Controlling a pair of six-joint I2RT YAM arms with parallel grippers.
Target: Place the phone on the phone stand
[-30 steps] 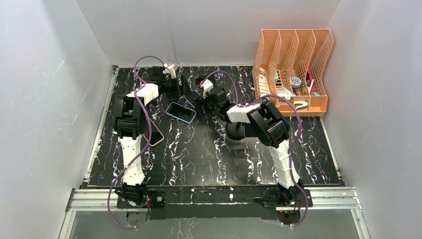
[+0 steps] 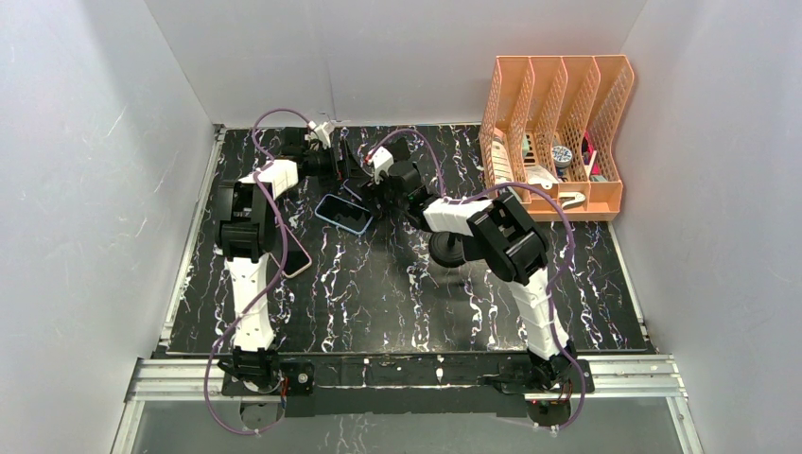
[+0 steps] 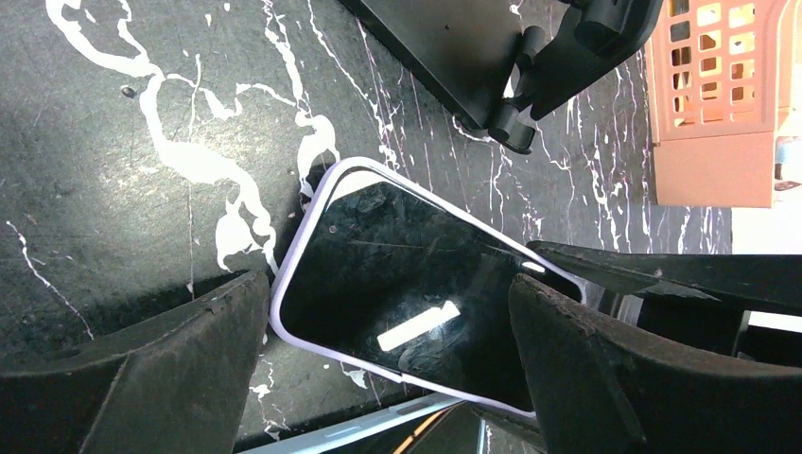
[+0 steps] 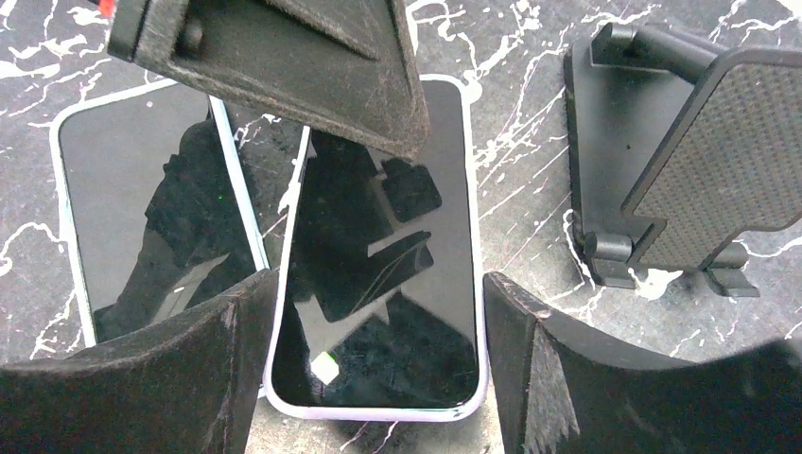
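A purple-framed phone (image 3: 397,284) (image 4: 378,236) lies at the top middle, between both grippers. My left gripper is open over it, fingers apart at its left end and middle. My right gripper has its fingertips at both long sides of this phone's near end; whether they grip it is unclear. A blue-framed phone (image 2: 343,214) (image 4: 156,218) lies beside it. A black folding phone stand (image 4: 629,142) (image 3: 435,47) stands just behind, partly hidden by the right arm in the top view.
Another phone (image 2: 295,257) lies at the left under the left arm. A black round object (image 2: 446,250) sits under the right arm. An orange organizer (image 2: 596,208) with small items fills the back right. The front middle of the table (image 2: 378,312) is clear.
My right gripper has moved slightly toward the back left over the purple-framed phone. The left arm has barely moved.
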